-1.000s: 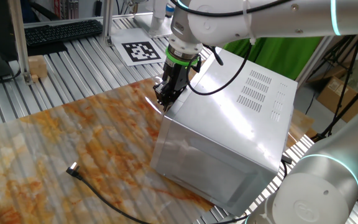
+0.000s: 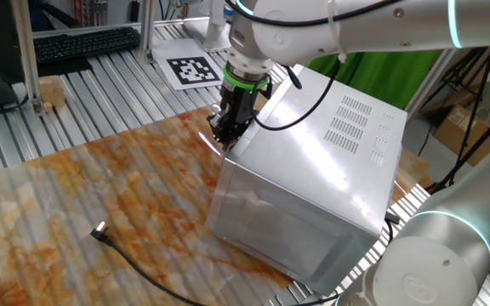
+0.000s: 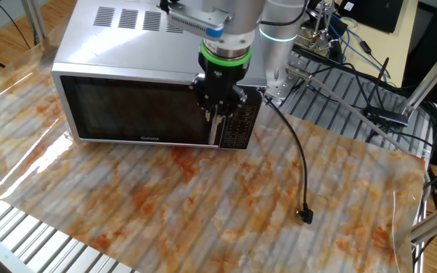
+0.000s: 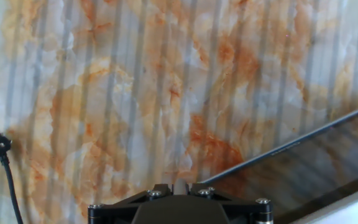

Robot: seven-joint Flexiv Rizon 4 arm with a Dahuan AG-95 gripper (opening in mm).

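A silver microwave point(image 2: 313, 144) stands on the marbled sheet, its dark glass door point(image 3: 139, 110) closed flush with the front. My gripper point(image 3: 215, 114) points down in front of the door's right side, by the control panel point(image 3: 241, 125). Its fingers point(image 4: 161, 188) are close together around the upright silver handle point(image 3: 215, 133), and a silver strip shows between them in the wrist view. The gripper appears shut on this handle, though its body hides the upper part of the bar.
A black power plug point(image 3: 305, 215) on a cable lies on the sheet, to the right of the microwave in exterior view 2. The marbled sheet point(image 3: 196, 205) in front of the door is clear. A marker board point(image 2: 190, 70) and a keyboard point(image 2: 83, 44) lie farther off.
The arm's wrist has shifted very slightly left in exterior view 1. The microwave and plug have not moved.
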